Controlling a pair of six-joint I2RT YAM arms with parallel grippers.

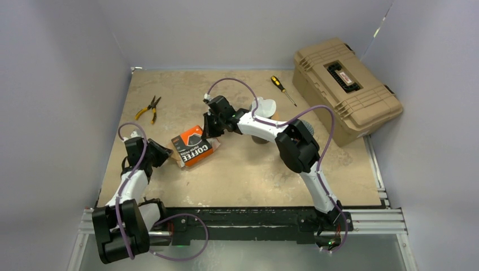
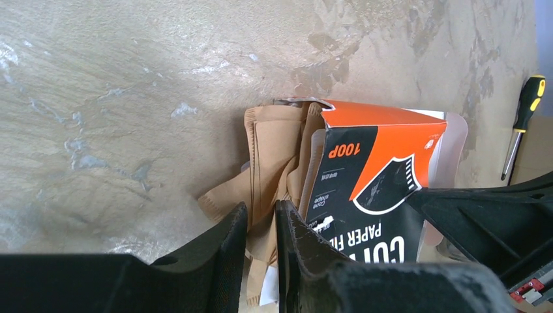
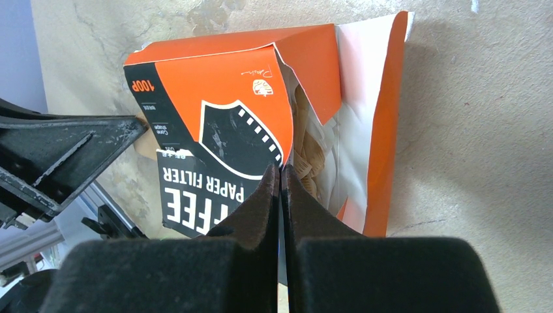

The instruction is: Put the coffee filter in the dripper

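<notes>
An orange-and-black coffee filter box (image 1: pixel 192 145) lies on the table, its right end torn open. Brown paper filters (image 2: pixel 274 143) stick out of its left end. My left gripper (image 1: pixel 170 152) is at that end, its fingertips close together on the filters in the left wrist view; whether they pinch one is unclear. My right gripper is shut over the box's right part, with nothing clearly between its fingertips. The white object (image 1: pixel 264 106) behind the right arm, possibly the dripper, is partly hidden.
Pliers (image 1: pixel 149 110) lie at the back left, a screwdriver (image 1: pixel 282 89) at the back. A tan case (image 1: pixel 344 90) fills the back right. The front middle of the table is clear.
</notes>
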